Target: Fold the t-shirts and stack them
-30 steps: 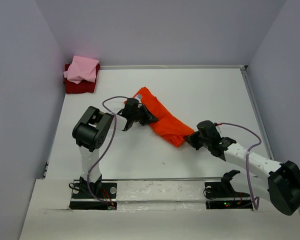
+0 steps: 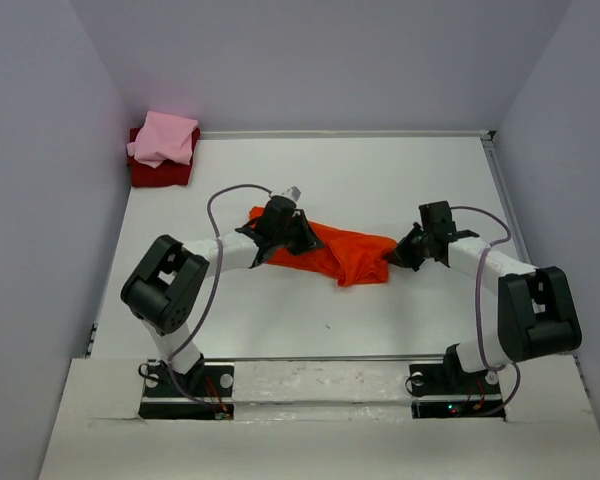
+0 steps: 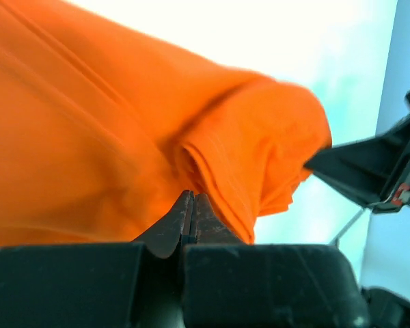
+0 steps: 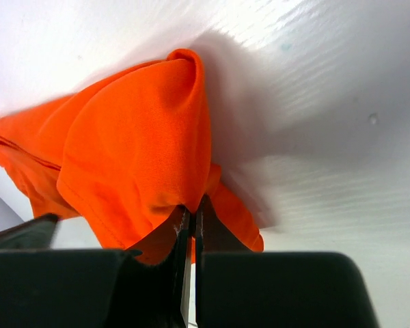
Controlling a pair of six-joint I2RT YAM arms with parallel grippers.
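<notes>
An orange T-shirt (image 2: 351, 254) lies bunched and loosely folded across the middle of the white table, its left part partly hidden under my left arm. My left gripper (image 2: 312, 243) is shut above it, with nothing showing between its fingers. My right gripper is shut on the shirt's right end, where the cloth is gathered and raised into a fold; in the left wrist view it shows at the right.
A folded pink shirt (image 2: 165, 135) sits on a dark red one (image 2: 155, 175) at the back left corner. The back and front of the table are otherwise clear, with walls beyond the left, back and right edges.
My right gripper has moved back and to the right with the shirt's end, so the shirt lies more level. My left gripper moved slightly right.
</notes>
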